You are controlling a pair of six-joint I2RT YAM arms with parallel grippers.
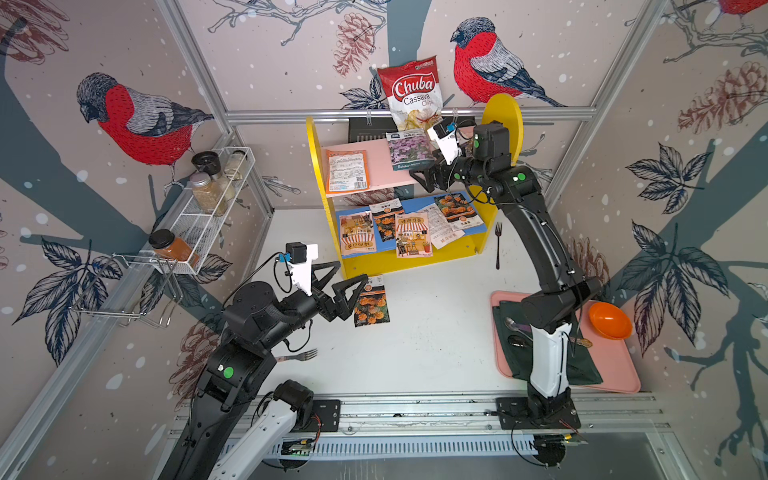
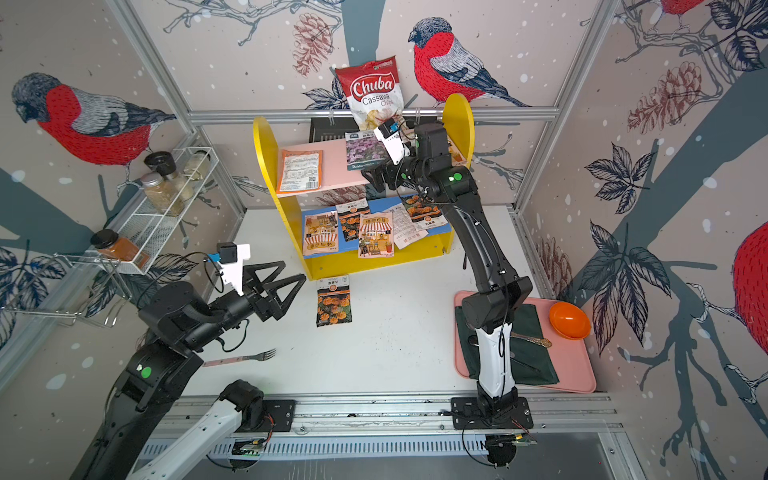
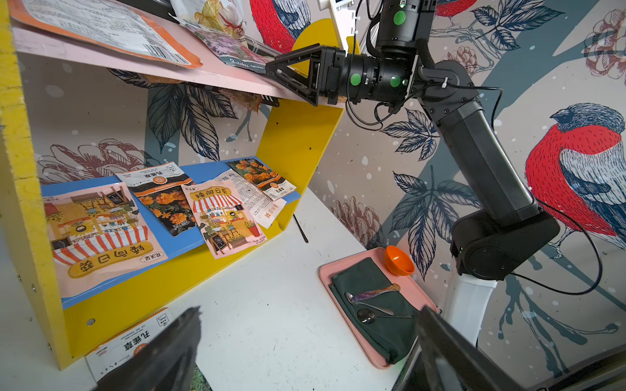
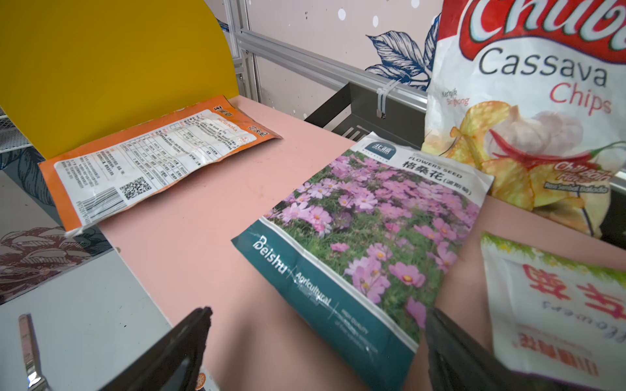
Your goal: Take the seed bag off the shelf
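The flower seed bag [image 4: 384, 241], with pink blossoms and a teal lower band, lies face up on the pink upper shelf [image 4: 215, 241]. In the right wrist view my right gripper stands open at the bag's near end. Its right finger [image 4: 456, 352] overlaps the bag's near right corner in the view; I cannot tell whether they touch. From the top left view, the right gripper [image 1: 425, 177] is at the shelf's front edge, beside the bag [image 1: 409, 149]. Away from the shelf, my left gripper [image 1: 350, 293] is open and empty above the table, near a marigold seed bag [image 1: 372, 304].
An orange-edged packet [image 4: 156, 156] lies left on the upper shelf. A chips bag [image 4: 528, 110] stands behind the flower bag, and a white packet [image 4: 560, 312] lies to its right. Several packets cover the blue lower shelf [image 3: 179, 242]. The table's middle [image 1: 440, 320] is clear.
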